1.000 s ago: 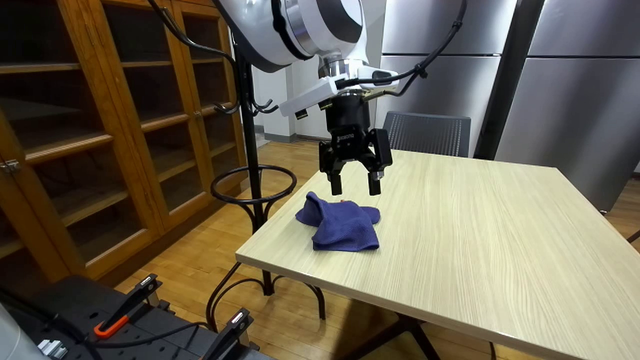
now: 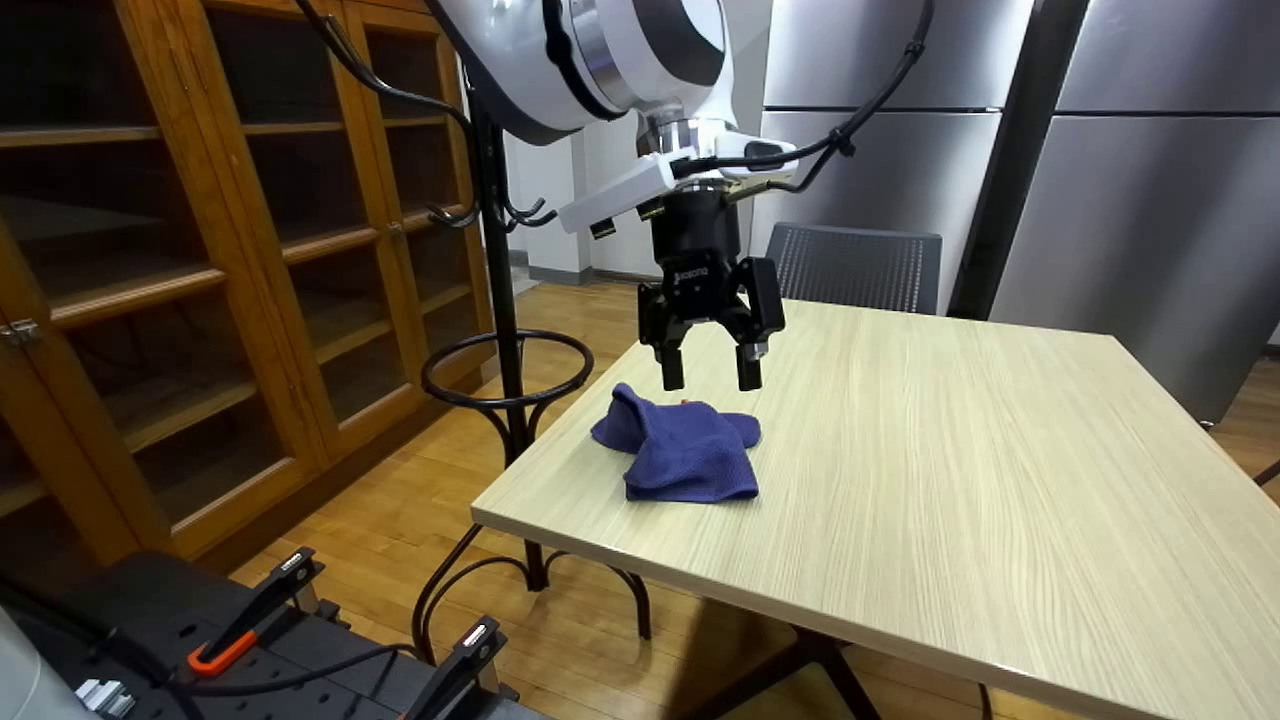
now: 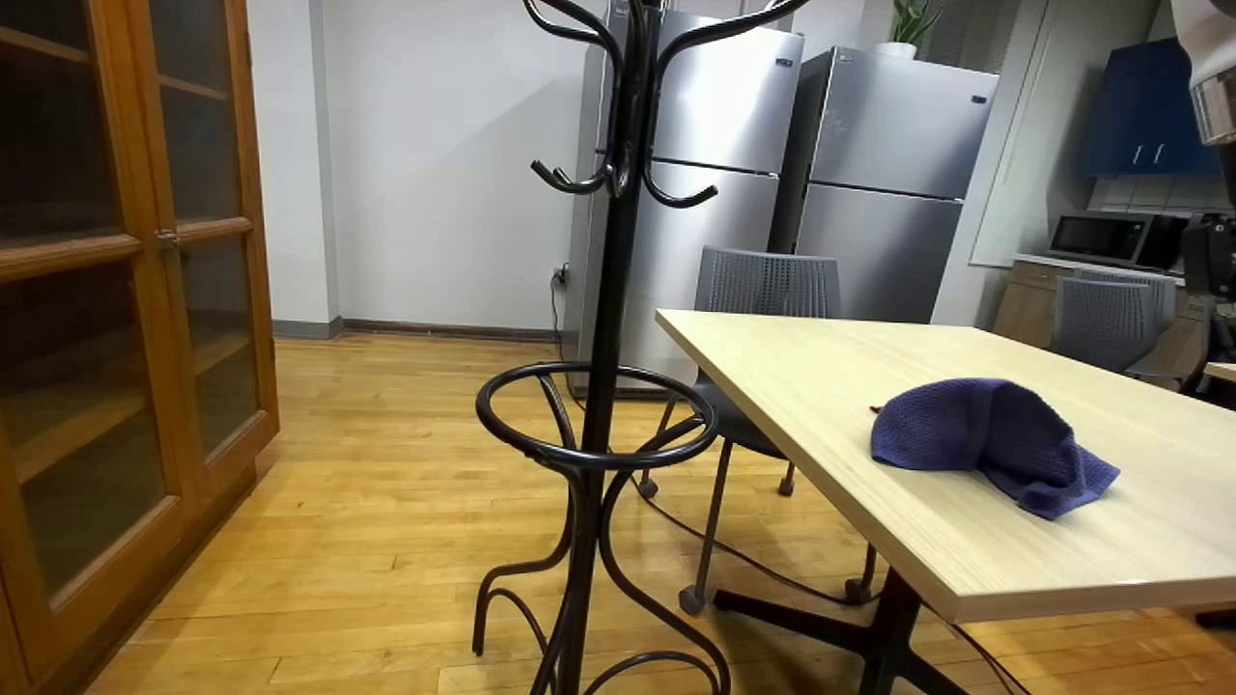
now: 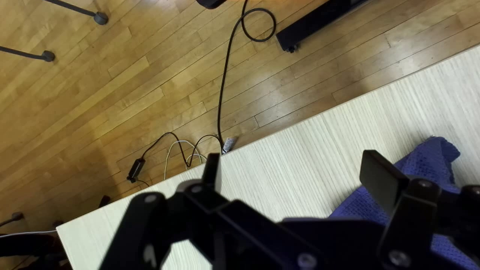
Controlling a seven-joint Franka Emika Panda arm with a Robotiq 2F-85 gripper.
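Observation:
A crumpled dark blue cloth (image 2: 693,450) lies on the light wooden table (image 2: 960,480), near its left corner. Exterior view 2 shows the cloth (image 3: 985,434) raised in a hump, with a small reddish-brown bit (image 3: 876,409) peeking out beside it. My gripper (image 2: 713,370) points down above the table by the cloth, its fingers wide apart and nothing between them. From the wrist, the cloth (image 4: 429,162) appears at the right, partly hidden behind one finger of the open gripper; bare tabletop shows between the fingers.
A black coat stand (image 3: 608,347) rises beside the table's left edge. Behind the table is a grey chair (image 2: 854,266), with steel fridges (image 2: 1140,216) further back. The right and middle of the tabletop are clear.

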